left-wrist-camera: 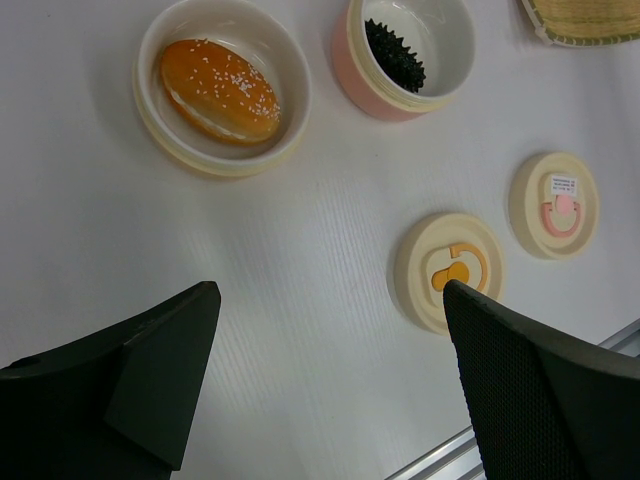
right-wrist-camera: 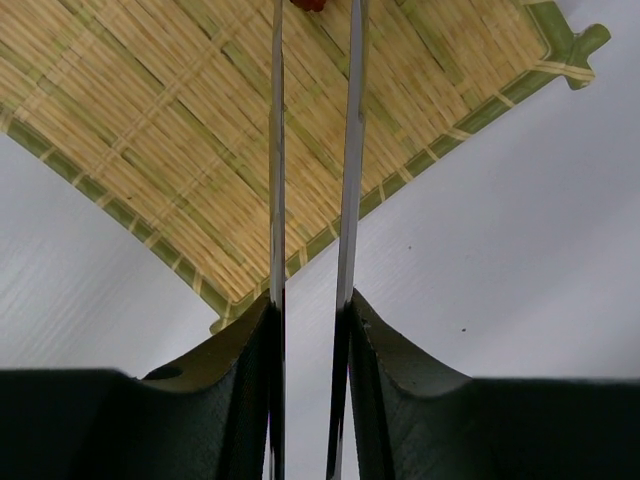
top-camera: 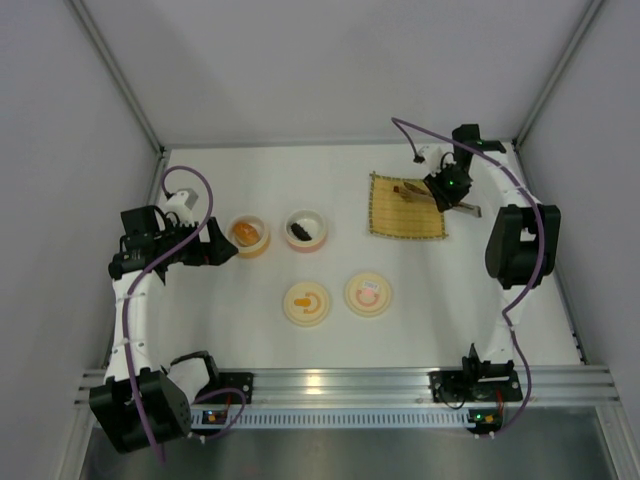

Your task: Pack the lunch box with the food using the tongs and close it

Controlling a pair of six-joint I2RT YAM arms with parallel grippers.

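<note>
A lunch box bowl with a sesame bun [left-wrist-camera: 220,90] and a pink-rimmed bowl with dark green food [left-wrist-camera: 395,55] stand left of centre. Two cream lids, one with an orange handle [left-wrist-camera: 445,285] and one with a pink handle [left-wrist-camera: 553,210], lie in front. A woven bamboo mat [right-wrist-camera: 140,110] is at the right, with a small reddish-brown item [right-wrist-camera: 308,5] mostly hidden on it. My right gripper is over the mat with long metal tongs in line with its fingers, tips at that item. My left gripper stands open and empty beside the bun bowl.
The white table [top-camera: 230,320] is clear at the front left and back left. Grey walls surround it on the sides and back, and a metal rail runs along the front edge.
</note>
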